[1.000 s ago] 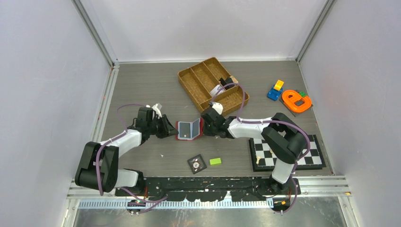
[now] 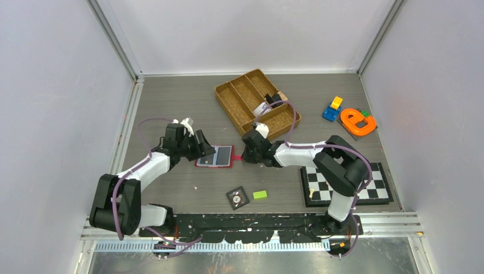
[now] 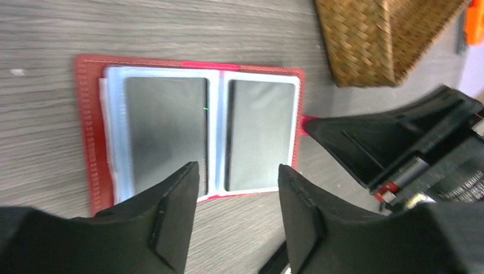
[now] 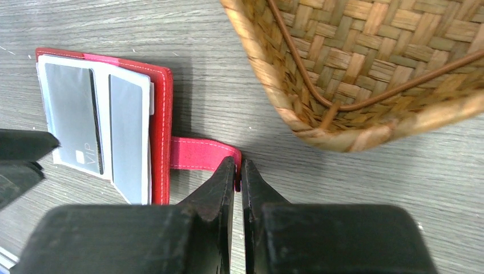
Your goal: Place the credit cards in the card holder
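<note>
The red card holder (image 2: 215,156) lies open on the table, its two clear sleeves holding grey cards; in the right wrist view a card (image 4: 71,114) marked VIP shows. My right gripper is shut on the end of the pink strap (image 4: 194,153) at the holder's right side. My left gripper stands open over the holder, nothing between its fingers.
A woven divided tray (image 2: 228,105) is just behind my right gripper, with small items inside. A dark square object (image 2: 237,197), a green block (image 2: 260,194), a chessboard (image 2: 371,194) and toys (image 2: 358,122) lie around. The left rear table is clear.
The holder has moved left, away from my right gripper, and lies flatter, with its strap now stretched out. My left gripper has shifted slightly and stands more open.
</note>
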